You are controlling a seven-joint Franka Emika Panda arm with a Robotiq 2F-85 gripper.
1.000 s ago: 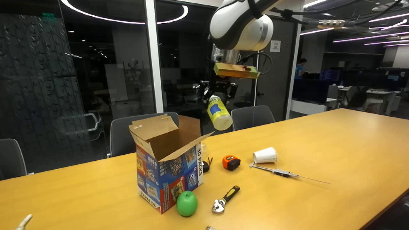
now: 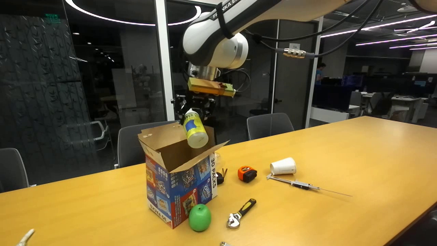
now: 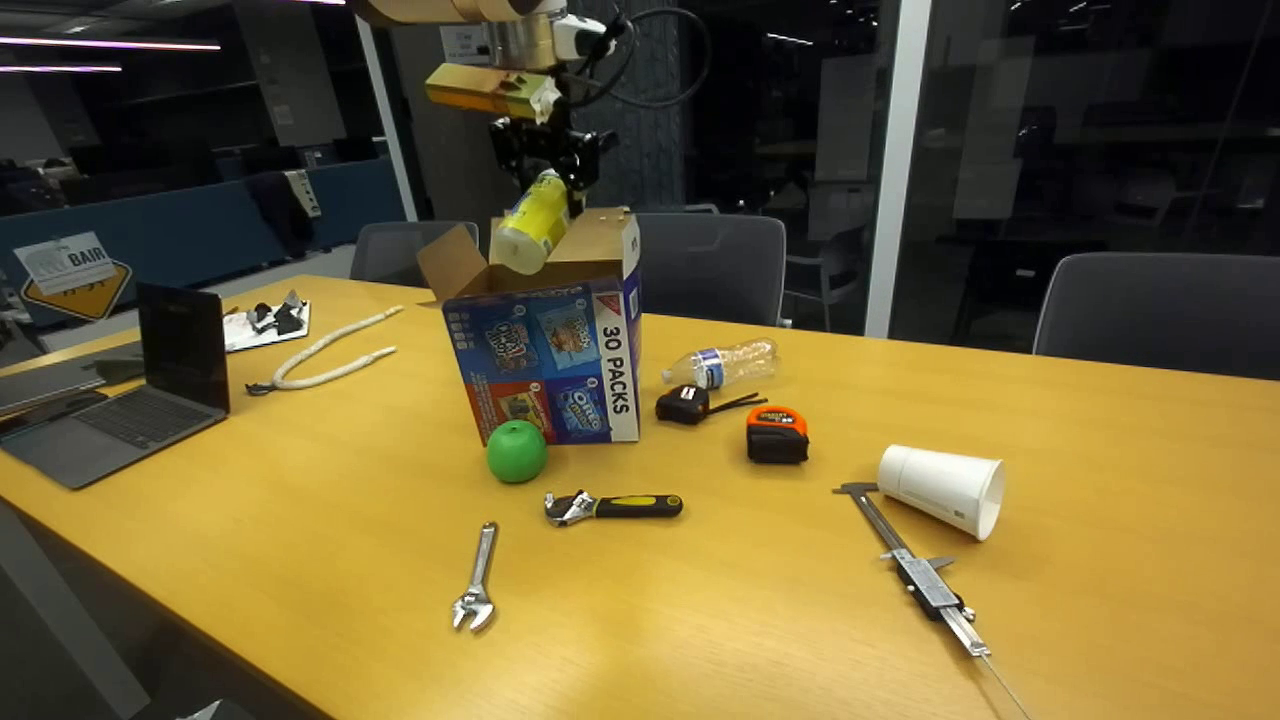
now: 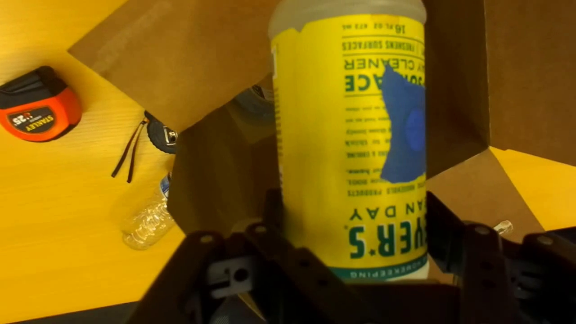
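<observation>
A yellow-labelled cleaner bottle (image 2: 194,127) with a blue patch hangs tilted in my gripper, which is shut on its upper end. Its clear base points downward, toward the camera in exterior view 1. Below it stands the open cardboard box (image 3: 540,360), printed blue and red, flaps spread. In the wrist view the bottle (image 4: 351,146) covers much of the box's opening (image 4: 227,162). The bottle's base is around flap height in exterior view 1; whether any of it is below the rim I cannot tell. A dark bluish item (image 4: 254,102) shows partly inside the box.
Close to the box are a green apple (image 3: 517,451), an adjustable wrench (image 3: 612,506), a black tape measure (image 3: 683,404) and a clear plastic bottle (image 3: 726,364). An orange tape measure (image 2: 247,174), white cup (image 2: 283,166) and caliper (image 2: 301,184) lie farther right. Beyond them the table is clear.
My gripper has carried the bottle left and slightly down in exterior view 1, from right of the box to over its opening. The box and table items have not moved.
</observation>
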